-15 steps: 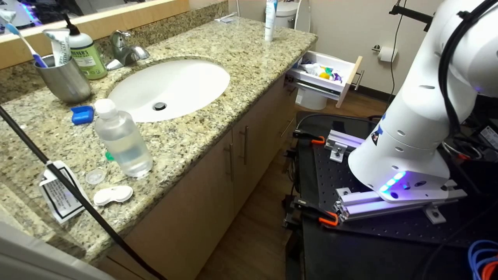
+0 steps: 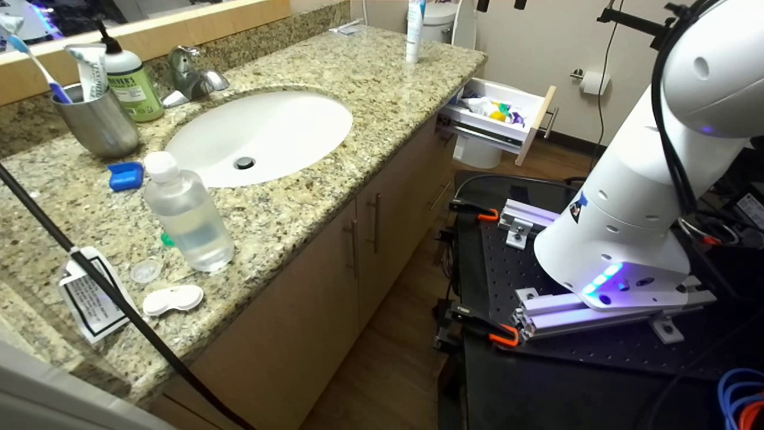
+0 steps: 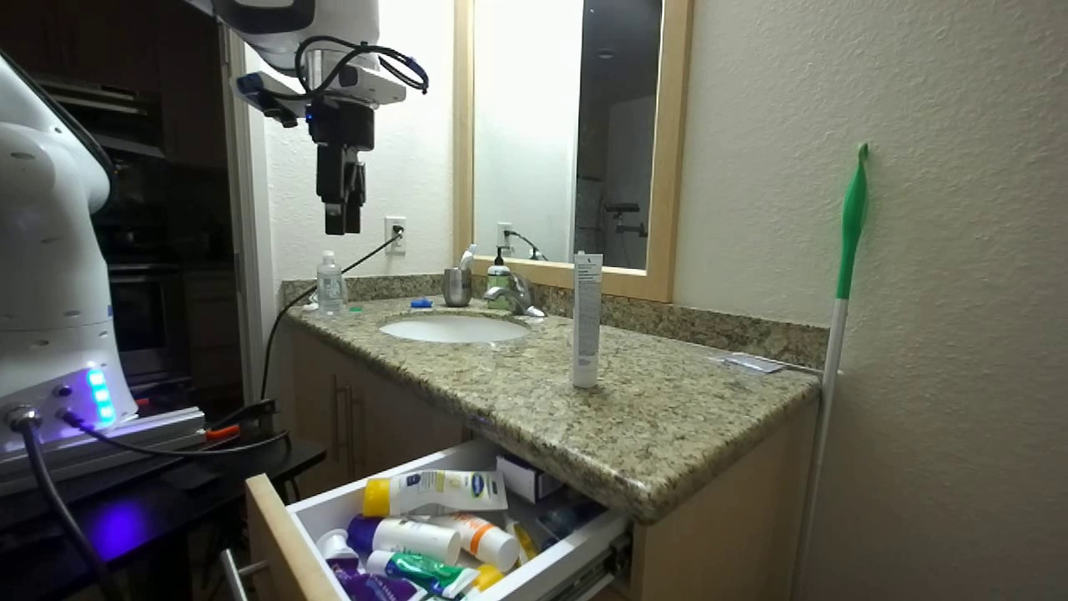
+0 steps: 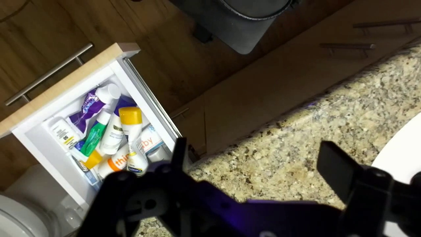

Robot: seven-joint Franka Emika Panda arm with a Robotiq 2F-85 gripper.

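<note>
My gripper stands open, with bare granite counter visible between its fingers in the wrist view. In exterior view 2 it hangs (image 3: 343,219) pointing down, well above counter height and touching nothing. Only its two dark fingertips (image 2: 483,5) enter exterior view 1, at the top edge. A white tube (image 3: 587,325) stands upright on the counter (image 3: 691,421) near the drawer. The pulled-out drawer (image 4: 51,170) holds a yellow-capped tube (image 4: 131,118), a green tube (image 4: 94,136), a purple tube (image 4: 90,106) and several other toiletries.
The sink (image 2: 215,143) has a faucet (image 2: 193,75) behind it. Left of it are a clear bottle (image 2: 190,215), a metal cup (image 2: 100,122), a soap bottle (image 2: 132,82), a blue case (image 2: 126,176) and a white lens case (image 2: 173,300). Counter around the upright tube is mostly clear.
The arm's upper part has shifted left in exterior view 1, and the gripper's fingertips have appeared at the top edge. Counter objects and drawer look unmoved.
</note>
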